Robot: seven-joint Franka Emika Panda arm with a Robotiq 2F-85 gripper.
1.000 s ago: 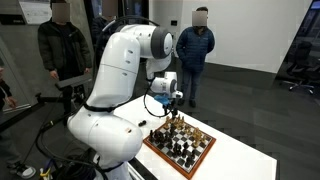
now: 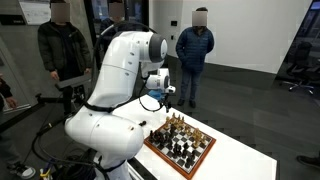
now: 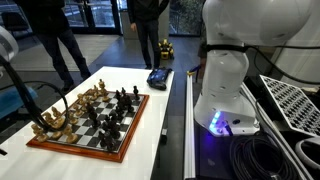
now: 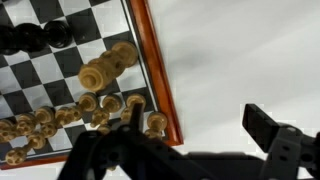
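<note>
My gripper stands open, with bare white table between its fingers. It hangs beside the chessboard's brown edge (image 4: 153, 62) in the wrist view. In exterior view 1 it shows small at the far end of the arm, past the board (image 2: 206, 151). Tan pieces (image 4: 82, 112) crowd the near corner of the board in the wrist view. One larger tan piece (image 4: 108, 66) appears apart from them, near the edge; whether it is upright cannot be told. Black pieces (image 4: 30, 37) stand at the upper left. Exterior view 2 shows both colours on the board (image 3: 118, 150).
White table (image 2: 238, 155) lies free around the board. A black device (image 3: 158, 77) rests near the table's far edge in exterior view 2. Three people stand behind the table, one in a dark jacket (image 2: 194, 45).
Over the last second, my gripper has shifted left and slightly up in exterior view 1, from the board's far edge to beyond it. The pieces on the board show no clear change.
</note>
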